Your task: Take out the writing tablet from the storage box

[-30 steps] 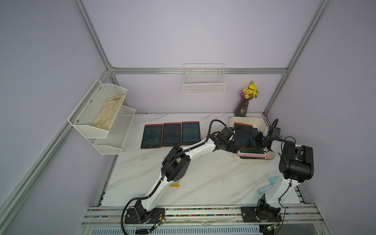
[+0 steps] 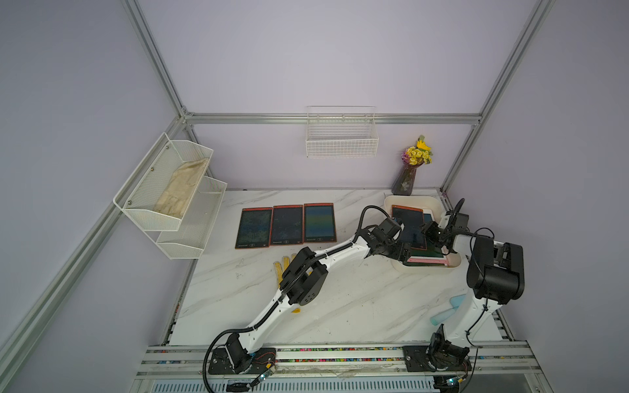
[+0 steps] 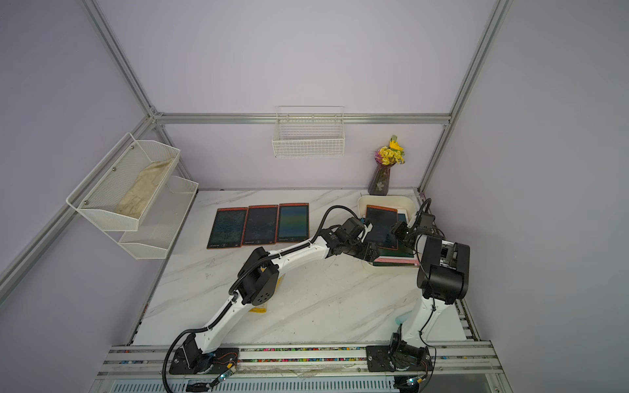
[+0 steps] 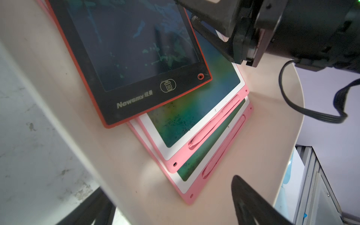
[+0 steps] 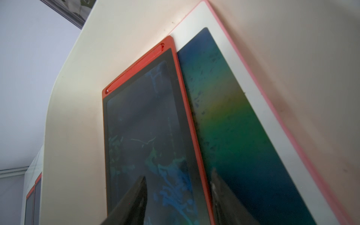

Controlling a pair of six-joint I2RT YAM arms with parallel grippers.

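The cream storage box (image 2: 442, 203) holds a dark red-framed tablet (image 4: 138, 45) lying on top of pink-and-white tablets (image 4: 195, 108) with green screens. My left gripper is open above the box's near left rim, with the rim between its fingers. My right gripper hovers at the red tablet's right edge, its fingers part open, with the edge beneath them; whether they touch it is unclear. Three red-framed tablets (image 2: 287, 224) lie side by side on the table left of the box.
A vase of flowers (image 2: 406, 177) stands behind the box. Yellow gloves (image 2: 281, 268) lie under the left arm, blue items (image 2: 443, 316) at the front right. White wire shelves (image 2: 171, 230) hang on the left. The front middle of the table is clear.
My left gripper has moved right and toward the front, over the box's near left part. The right arm looks almost still; the tablets show no visible change.
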